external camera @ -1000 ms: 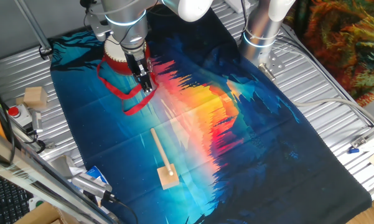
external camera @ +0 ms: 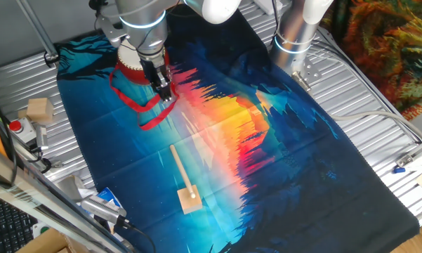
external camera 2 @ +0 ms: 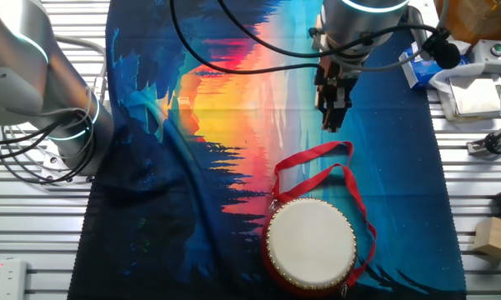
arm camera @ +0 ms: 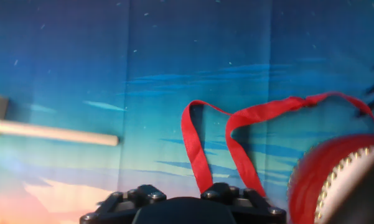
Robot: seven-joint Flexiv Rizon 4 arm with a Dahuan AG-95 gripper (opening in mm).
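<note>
A drum (external camera 2: 312, 242) with a pale head and red sides lies on the printed cloth. Its red strap (external camera 2: 318, 152) loops out across the cloth, towards my gripper. My gripper (external camera 2: 332, 125) points down near the strap's loop, apart from the drum head. In the wrist view, the dark gripper parts along the bottom edge overlap the near ends of the strap (arm camera: 195, 149); whether they touch it is unclear. How far apart my gripper's fingers stand cannot be made out. A wooden stick (external camera: 181, 167) with a pale tip rests one end on a small wooden block (external camera: 190, 202), well away from my gripper.
The dark printed cloth (external camera: 302, 190) has wide free room on its right side. Another wooden block (external camera: 40, 110) and a red-button box (external camera: 17, 128) sit off the cloth at the left. A metal arm part (external camera: 293, 43) stands at the back right, and cables hang near my arm.
At most, the gripper's finger end looks slightly different from a second ago. Drum, strap, stick and block have not visibly moved.
</note>
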